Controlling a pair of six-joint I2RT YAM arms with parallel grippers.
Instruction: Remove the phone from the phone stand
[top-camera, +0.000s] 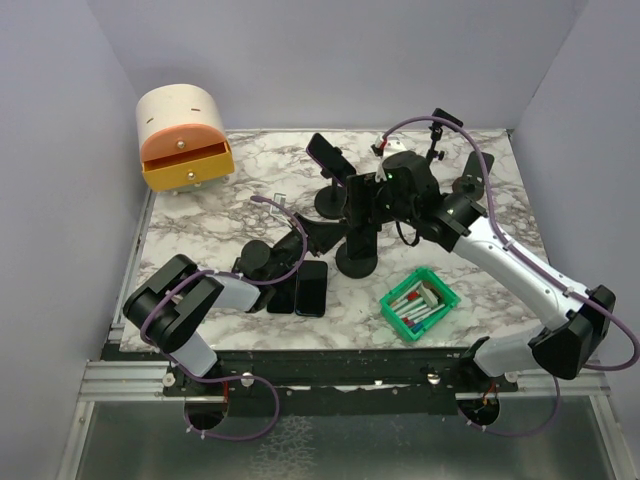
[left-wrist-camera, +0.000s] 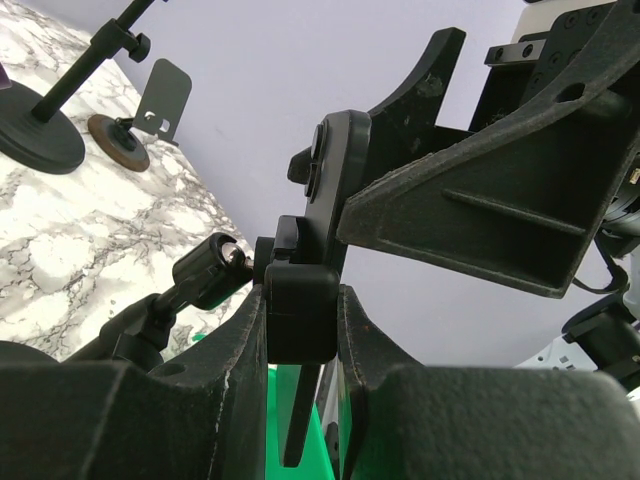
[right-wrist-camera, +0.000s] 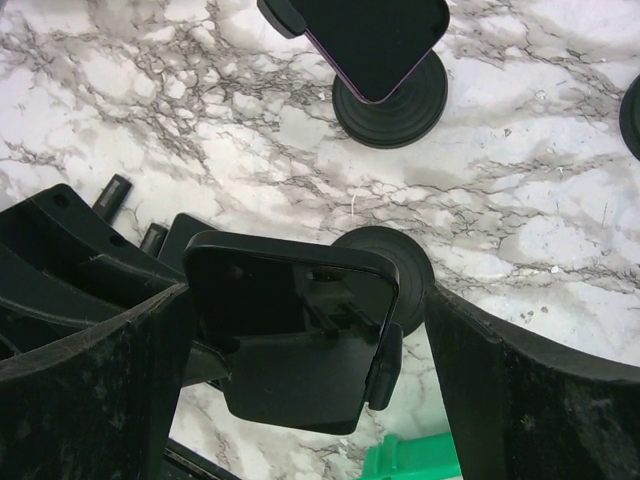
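Observation:
A black phone (right-wrist-camera: 285, 300) sits in the holder of the middle phone stand, whose round base (top-camera: 356, 262) rests on the marble table. In the left wrist view, my left gripper is shut on a black block (left-wrist-camera: 302, 312) at the side of that holder, a finger against each side. My right gripper is open above the phone, one finger (right-wrist-camera: 100, 390) to its left and the other to its right in its own wrist view, both apart from it. The top view shows the right arm covering the phone's upper part.
Behind stands another stand with a purple-edged phone (top-camera: 330, 158). Further stands (top-camera: 472, 180) are at the back right. A green basket (top-camera: 388, 312) of small items lies at front right; two dark phones (top-camera: 311, 289) lie flat near the left arm. An orange-and-yellow drawer box (top-camera: 185, 135) stands far left.

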